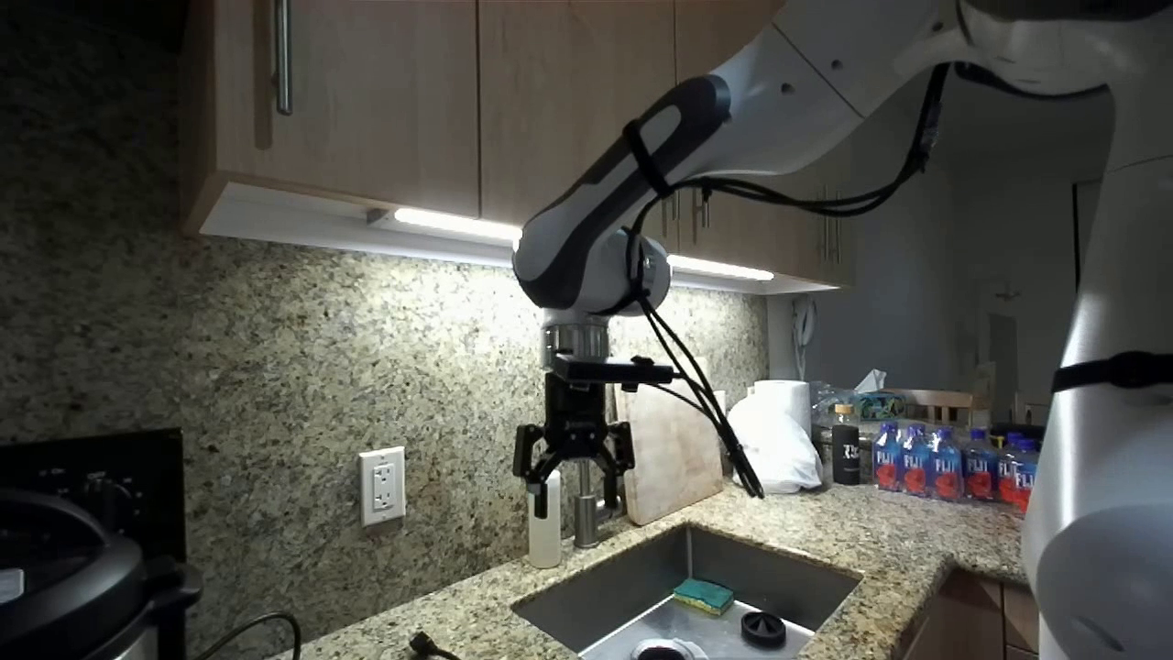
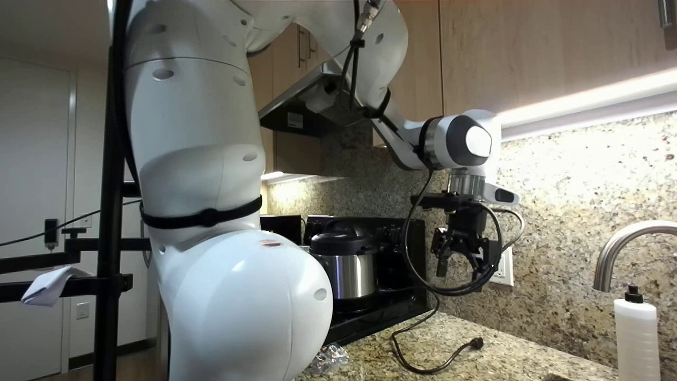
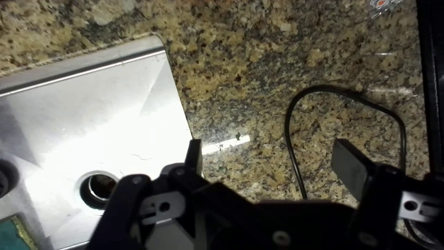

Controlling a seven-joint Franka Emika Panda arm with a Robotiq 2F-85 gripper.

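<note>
My gripper points down, open and empty, above the counter by the sink's edge. In the wrist view its fingers stand wide apart, with speckled counter and part of the black cord below the gap. The steel sink lies left of the fingers there, its drain showing. A green and yellow sponge and a black round stopper rest in the sink. In exterior view 1 the gripper partly covers the white soap bottle behind it.
A faucet rises behind the sink, with a cutting board leaning on the wall. Several water bottles stand far right. A pressure cooker sits at the other end. Cabinets hang overhead. Counter between cooker and sink is mostly clear.
</note>
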